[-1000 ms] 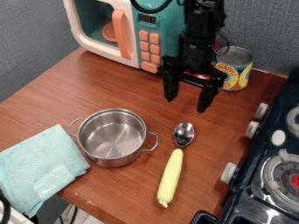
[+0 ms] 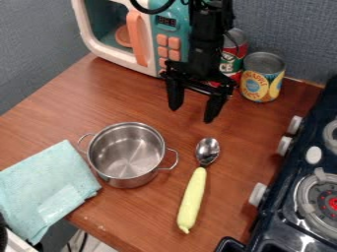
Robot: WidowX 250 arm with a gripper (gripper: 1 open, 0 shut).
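Observation:
The black gripper (image 2: 192,98) hangs open above the wooden table (image 2: 158,118), in front of the cans and microwave, with nothing between its fingers. Below it lie a metal spoon (image 2: 207,153) and a yellow corn cob (image 2: 192,200). A steel pot (image 2: 121,167) with two handles stands at left of them.
A teal microwave (image 2: 112,25) is at back left, with a red can (image 2: 232,61) and a yellow can (image 2: 262,84) at back right. A light blue cloth (image 2: 39,192) lies front left. A black stove (image 2: 297,207) fills the right side. The table is clear between the pot and the microwave.
The gripper has moved back and to the left, toward the microwave, rising in the view. The objects on the table have not moved.

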